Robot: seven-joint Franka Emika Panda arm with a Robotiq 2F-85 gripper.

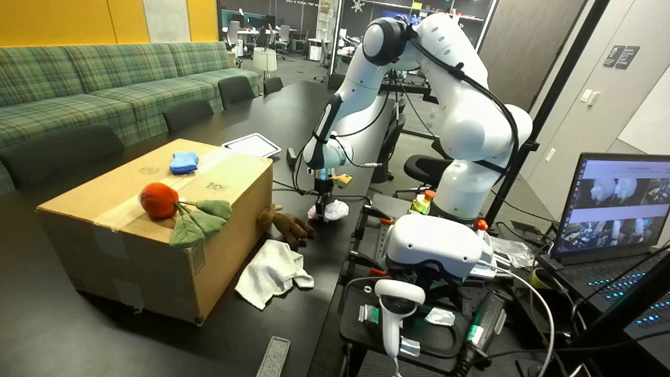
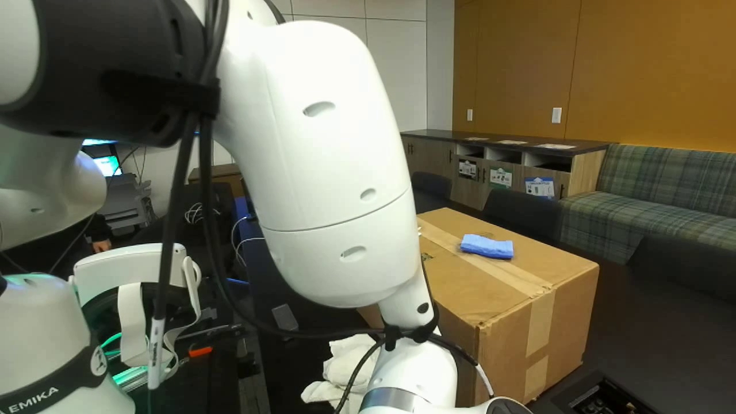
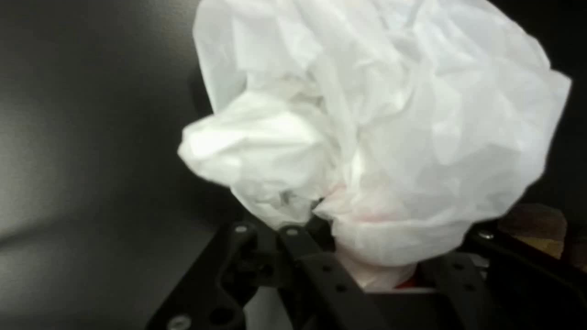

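Note:
A crumpled white plastic bag (image 1: 336, 210) lies on the black table, just beyond the brown plush toy (image 1: 289, 227). My gripper (image 1: 321, 217) points down at the bag, low over the table. Filling much of the wrist view, the bag (image 3: 440, 121) hides parts of the fingers; a pinkish patch shows near its lower end. The dark fingers (image 3: 324, 269) of my gripper stand apart with bunched plastic between them. Whether they press on it, I cannot tell. Exterior view 2 shows the arm but neither the gripper nor the bag.
A large cardboard box (image 1: 144, 264) carries a blue cloth (image 1: 183, 162) and a red plush flower (image 1: 159, 200). Beside it lies a white towel (image 1: 273, 271). Farther back is a white tray (image 1: 252, 145). Cables cross the table near the gripper.

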